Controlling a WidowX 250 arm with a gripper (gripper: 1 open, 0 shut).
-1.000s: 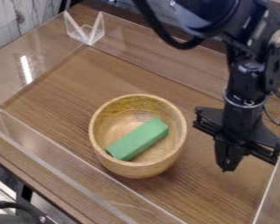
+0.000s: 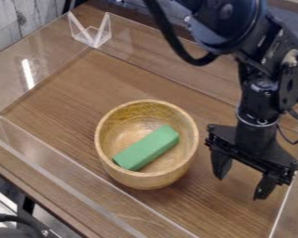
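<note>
My gripper (image 2: 242,182) hangs low over the wooden table (image 2: 96,70) on the right, beside a wooden bowl (image 2: 112,126) and apart from it. Its two black fingers stand open with nothing visible between them. A green block (image 2: 146,149) lies inside the bowl.
A clear plastic piece (image 2: 89,28) stands at the back left. The table is clear behind the bowl and in front of the gripper. Black cables run along the lower left corner and over the arm.
The gripper's dark fingers now appear lower and more spread than a second ago. The bowl and green block look unchanged.
</note>
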